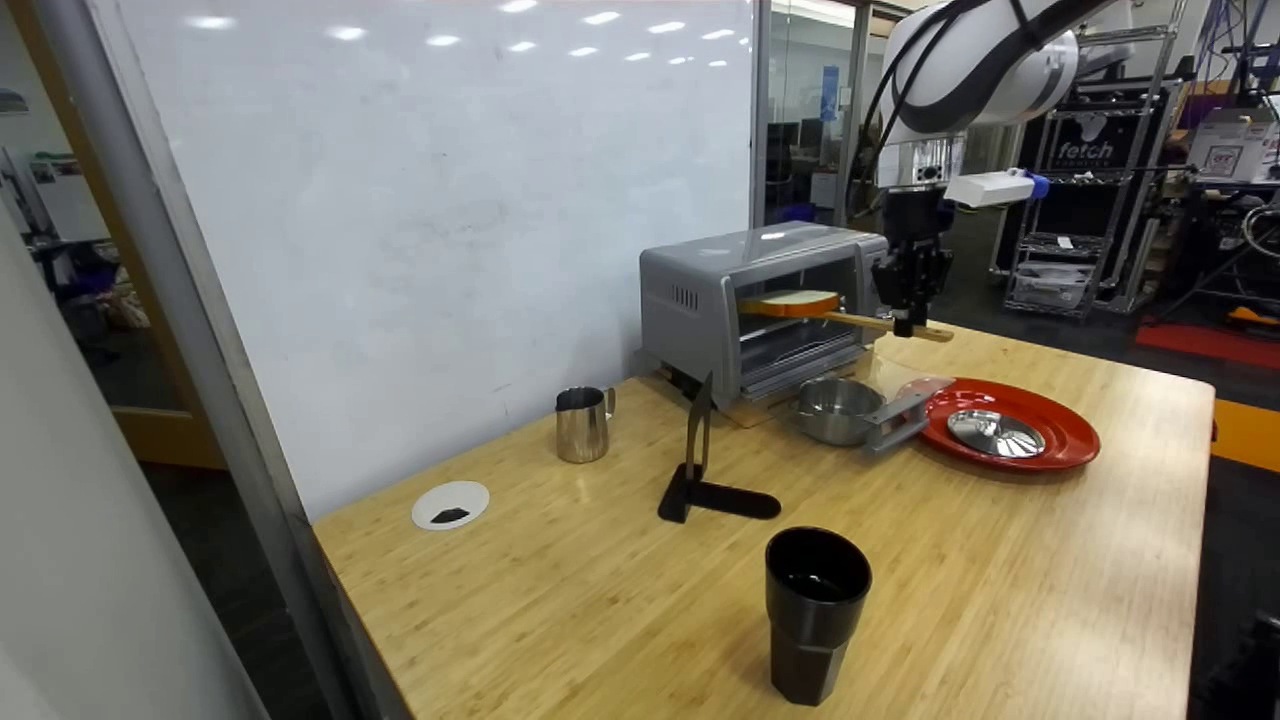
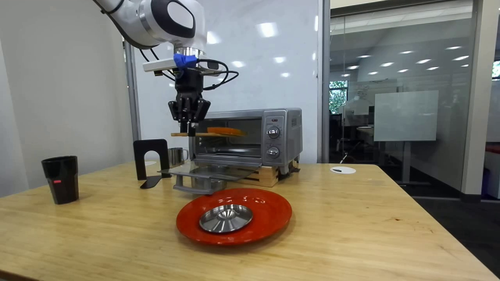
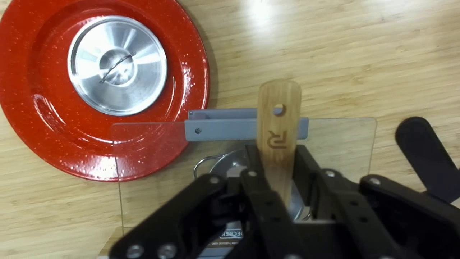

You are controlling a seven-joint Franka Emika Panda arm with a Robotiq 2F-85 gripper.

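My gripper (image 2: 188, 131) is shut on the handle of a wooden spatula (image 3: 279, 116), which is held about level in front of the toaster oven. On the spatula's far end rests an orange-edged bread slice (image 1: 792, 304), at the mouth of the grey toaster oven (image 2: 293, 136). The oven's glass door hangs folded down, its grey handle (image 3: 224, 129) reaching over the edge of the red plate (image 2: 276, 224). From above, the wrist view shows the handle's holed end between my fingers; the bread is out of sight there.
A metal lid (image 2: 225, 218) lies on the plate. Beneath the oven door sits a steel pot (image 1: 834, 410). A black bookend (image 1: 720, 498), a steel pitcher (image 1: 583, 425) and a black cup (image 1: 816, 612) stand on the table. To the plate's right in exterior view 2, the table is clear.
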